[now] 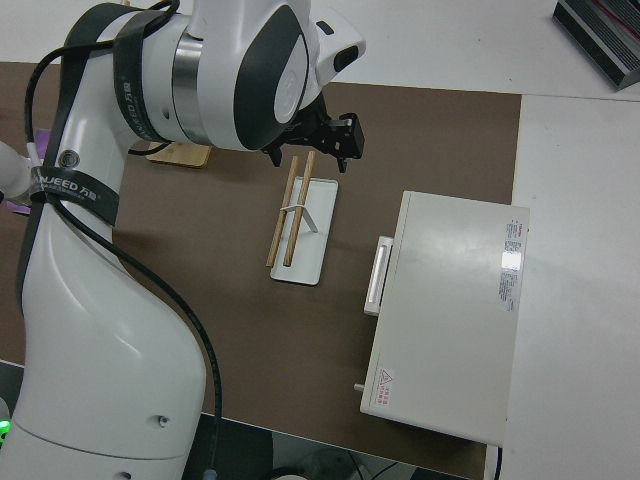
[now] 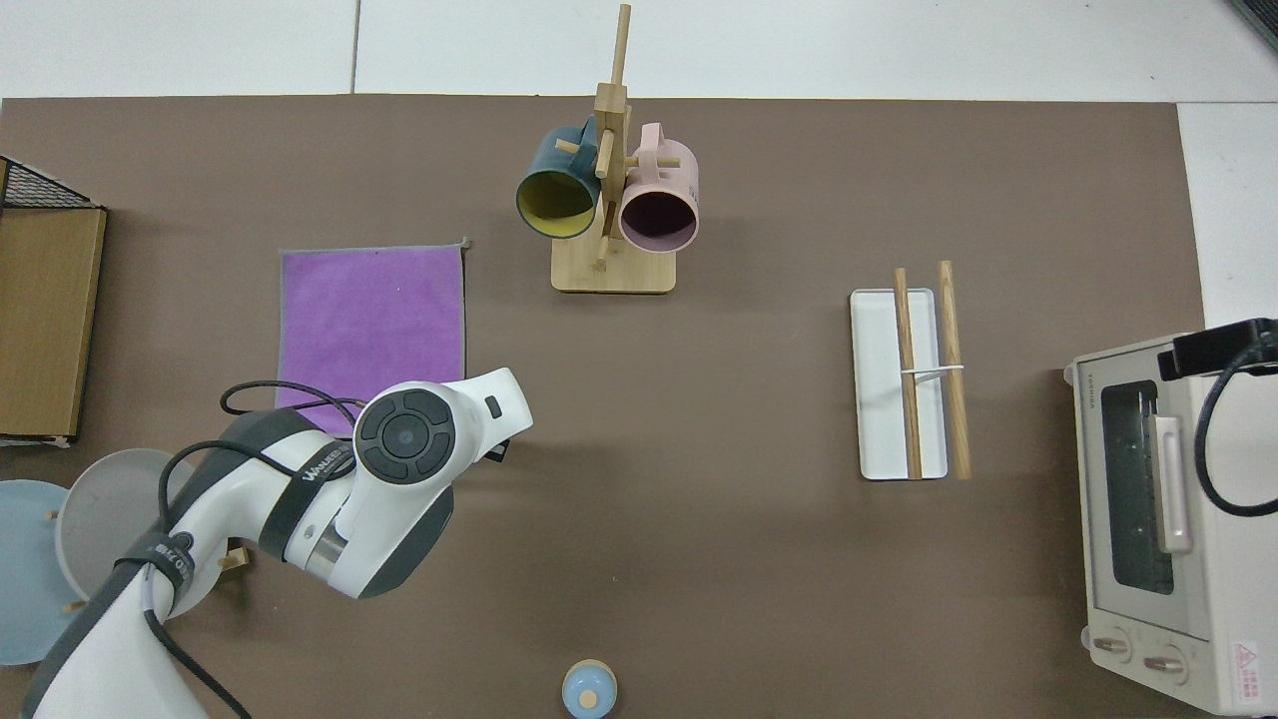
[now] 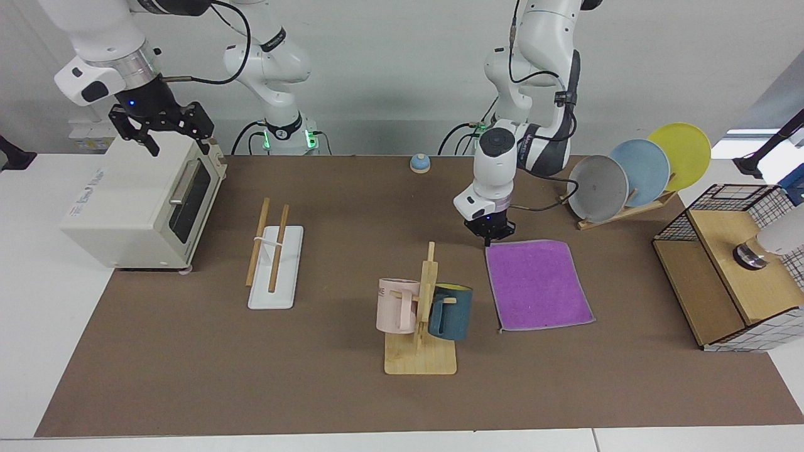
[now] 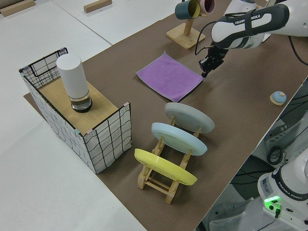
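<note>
In the left view one black gripper (image 3: 489, 235) hangs low beside the back left corner of the purple cloth (image 3: 536, 285); in the right view it (image 4: 207, 67) points down. The other gripper (image 3: 170, 135) is above the white oven (image 3: 122, 209). The front view shows this one (image 1: 312, 148) too, partly behind its arm. Whether either is open or shut is unclear. A pink mug (image 2: 656, 204) and a teal mug (image 2: 557, 190) hang on the wooden tree. A white board (image 2: 875, 377) holds two sticks.
A rack of plates (image 4: 166, 167) and a wire-sided shelf (image 4: 103, 144) stand at one side, a small blue round object (image 2: 589, 690) near the edge. The middle of the brown mat is largely clear.
</note>
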